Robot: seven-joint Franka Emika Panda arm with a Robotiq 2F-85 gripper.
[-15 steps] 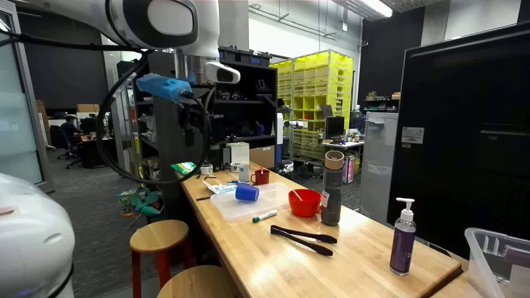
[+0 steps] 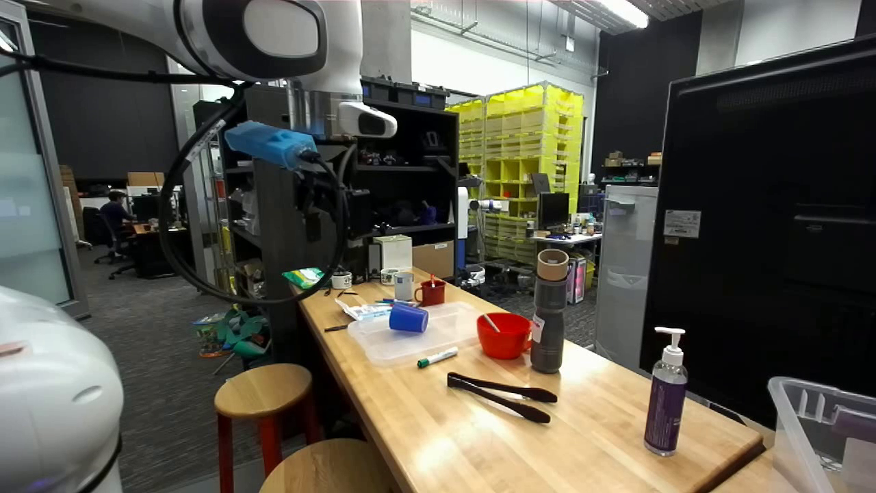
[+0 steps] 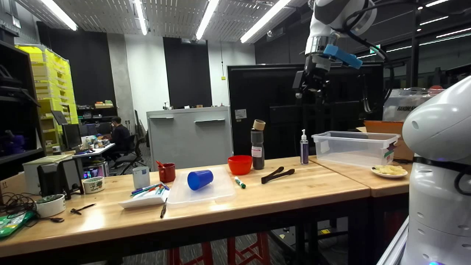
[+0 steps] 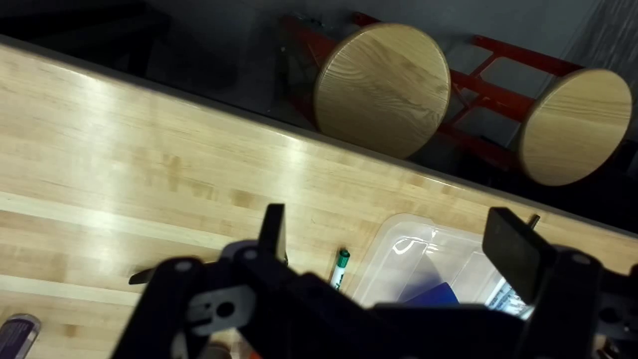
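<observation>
My gripper is open, its two black fingers wide apart with nothing between them. In exterior view 2 the gripper hangs high above the table. A blue cup lies on its side on a clear plastic lid. Close to the lid rests a green-capped marker. Black tongs lie on bare wood to its right. Behind them stand a red bowl with a utensil in it and a tall grey bottle. In the wrist view my gripper hides much of the cup and tongs.
A pump bottle stands near the table's right end, by a clear bin and a plate of food. Farther left are a red mug, a grey mug and a white tray of pens. The table's front is mostly clear.
</observation>
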